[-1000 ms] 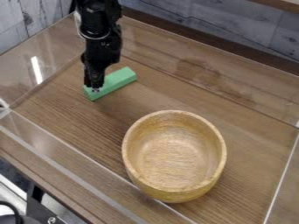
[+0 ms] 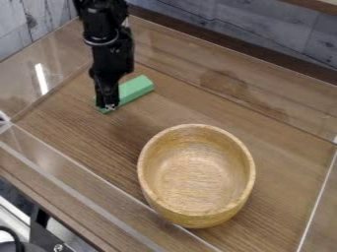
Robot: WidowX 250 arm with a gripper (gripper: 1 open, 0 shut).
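Observation:
My dark gripper (image 2: 108, 98) hangs down at the upper left of the camera view, its tips low at the left part of a flat green block (image 2: 134, 89) on the wooden table. The gripper looks shut; whether it touches the block is hard to tell. The block lies at a diagonal, partly hidden behind the fingers.
A large round tan bowl (image 2: 198, 173) stands empty at the lower right. The wooden table (image 2: 263, 89) is otherwise clear at the right and back. Its edges show at the left and along the bottom, with a cable beyond the lower left edge.
The gripper has shifted slightly, its tips a little lower over the block's left part. The block and bowl look nearly unchanged.

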